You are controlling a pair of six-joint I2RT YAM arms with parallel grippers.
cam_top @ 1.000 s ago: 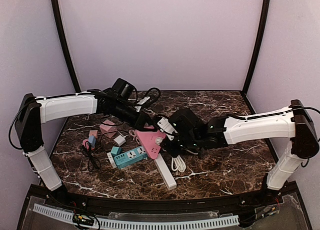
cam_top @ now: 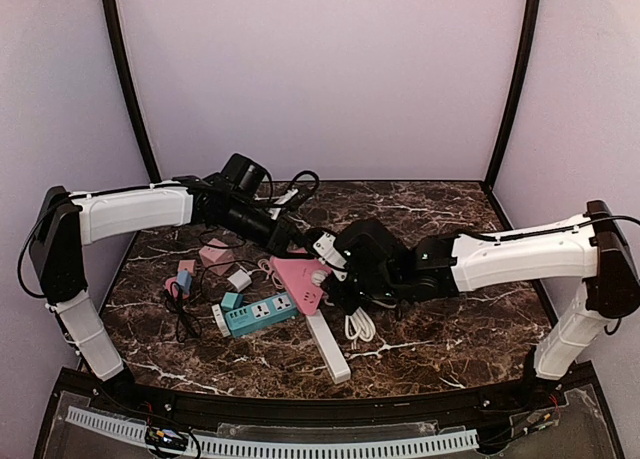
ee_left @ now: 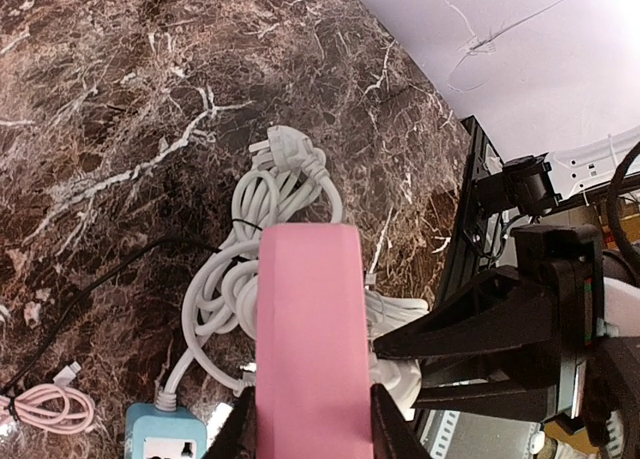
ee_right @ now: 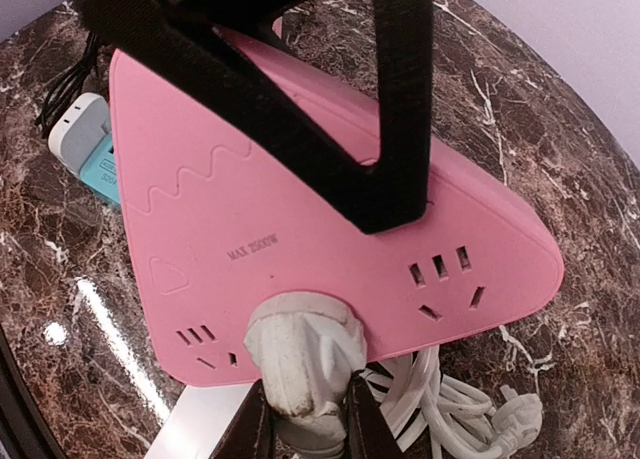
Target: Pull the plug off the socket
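Observation:
A pink triangular socket [ee_right: 250, 209] is held above the table, with my left gripper shut on its edge. On the socket's lower side sits a white plug [ee_right: 300, 354], its broad base against the pink face; how deep its prongs are cannot be seen. My right gripper is shut around the plug's narrow end. From above, both grippers meet near the middle of the table, and the pink socket [cam_top: 298, 279] shows between them. Dark fingers of the left gripper cross in front of the socket's upper part in the right wrist view.
Below lies a teal power strip [cam_top: 262, 314] beside a long white bar [cam_top: 328, 347]. Coiled white cable [cam_top: 360, 326] rests just right of them. Pink and teal blocks, a white block [cam_top: 239, 280] and a dark cable [cam_top: 183, 319] crowd the left; the table's right side is bare.
The left arm has barely moved.

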